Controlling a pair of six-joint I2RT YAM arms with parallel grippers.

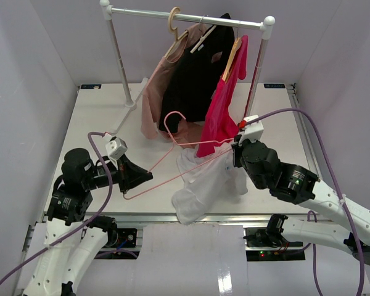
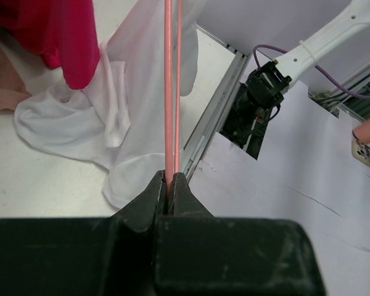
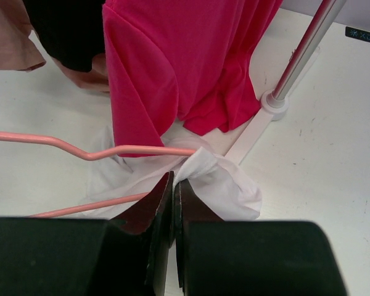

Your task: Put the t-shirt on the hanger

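Note:
A pink hanger [image 1: 165,180] spans between my arms over the table. My left gripper [image 1: 147,174] is shut on its near end; the bars run straight away from it in the left wrist view. The white T-shirt [image 1: 200,191] [image 2: 132,172] lies bunched on the table below the hanger, part of it lifted to my right gripper [image 1: 237,145]. That gripper is shut on a fold of white cloth, beside the far end of the hanger, whose tip is partly hidden by the cloth.
A rack [image 1: 142,13] stands at the back with pale pink, black and magenta [image 3: 148,68] garments on hangers, the magenta one hanging just above the white cloth. The table [image 1: 98,135] is bare at left and far right.

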